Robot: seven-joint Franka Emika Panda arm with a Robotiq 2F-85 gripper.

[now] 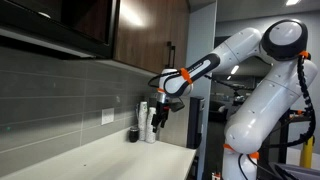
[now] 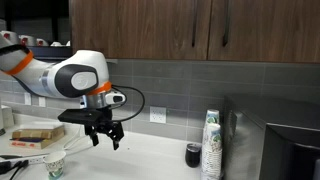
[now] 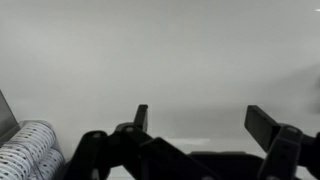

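Observation:
My gripper is open, its two dark fingers wide apart with only the bare white counter [image 3: 180, 50] beneath them in the wrist view. In exterior view 2 the gripper [image 2: 105, 142] hangs above the counter, left of centre, touching nothing. Exterior view 1 has the gripper [image 1: 157, 125] pointing down in front of the far end of the counter. A tall stack of patterned paper cups [image 2: 211, 150] stands to the right in exterior view 2. Part of a stack of white ridged cups [image 3: 28, 152] shows at the wrist view's lower left corner.
A black cup [image 2: 193, 155] stands beside the paper cup stack. On the left are a small patterned cup [image 2: 56, 164] and a cardboard box [image 2: 38, 134]. A dark appliance [image 2: 275, 135] fills the right side. Wooden cabinets [image 2: 150, 30] hang above; the middle counter is clear.

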